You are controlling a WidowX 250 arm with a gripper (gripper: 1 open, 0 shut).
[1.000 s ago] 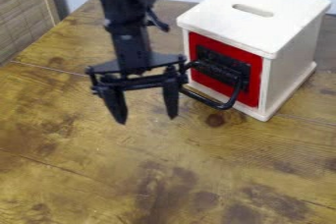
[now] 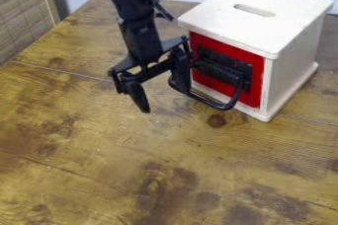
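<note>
A black robot arm comes down from the top left, its gripper [image 2: 161,86] in the middle of the view, open, its fingers apart just left of the white box's front. The white box [image 2: 259,17] has a red front [image 2: 248,95] holding a black panel with a looped black handle [image 2: 222,104] at its lower part. The gripper's right side overlaps the left end of the handle; whether they touch I cannot tell.
The wooden table [image 2: 93,170] is clear in front and to the left. A brown, wood-grained surface is at the back left, and a slot is cut in the box's top.
The gripper has moved up and turned, its fingers now closer to the box's front and handle. The box has not visibly moved.
</note>
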